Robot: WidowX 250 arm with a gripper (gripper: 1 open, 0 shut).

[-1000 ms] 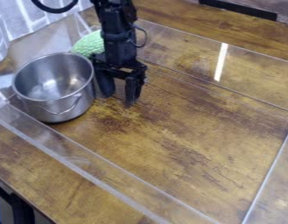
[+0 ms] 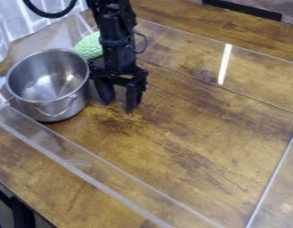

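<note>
A steel pot (image 2: pixel 47 85) sits at the left of the wooden table. My black gripper (image 2: pixel 120 89) is low beside the pot's right side, its fingers hanging near the tabletop. Whether anything is between the fingers is hard to tell. A pale green object (image 2: pixel 86 44) lies behind the pot, partly hidden by my arm.
The wooden table (image 2: pixel 196 142) is clear in the middle and right. Clear transparent walls or strips run along its back, left front and right side.
The pot looks very slightly shifted to the left; my gripper has barely moved.
</note>
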